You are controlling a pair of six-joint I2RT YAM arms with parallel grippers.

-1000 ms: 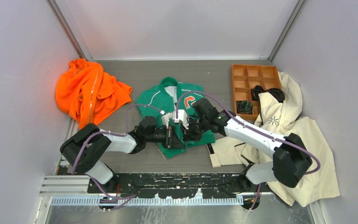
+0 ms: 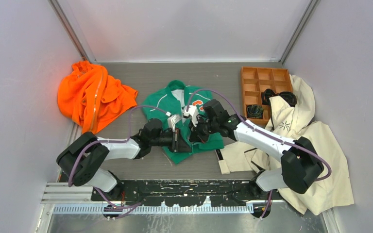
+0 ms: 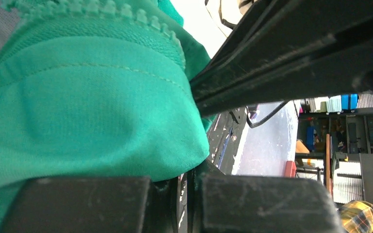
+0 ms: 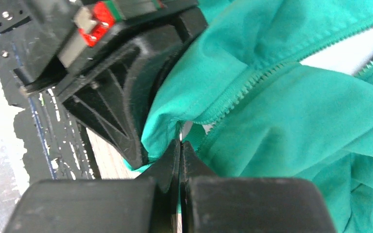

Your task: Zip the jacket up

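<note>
A green jacket lies in the middle, its front unzipped higher up, with zipper teeth along both edges. My left gripper is at the lower front of the jacket, shut; in the left wrist view green fabric rises over its fingers, and nothing clear shows between them. My right gripper is just beside it, shut on the zipper area at the lower end of the opening, where in the right wrist view a small piece at its fingertips is mostly hidden. The two grippers nearly touch.
An orange garment lies at the left. A wooden compartment tray with cables and cream fabric occupy the right. Bare floor shows behind the jacket and at its lower left.
The left arm has shifted slightly toward the front left. The right arm has moved slightly up toward the back of the jacket.
</note>
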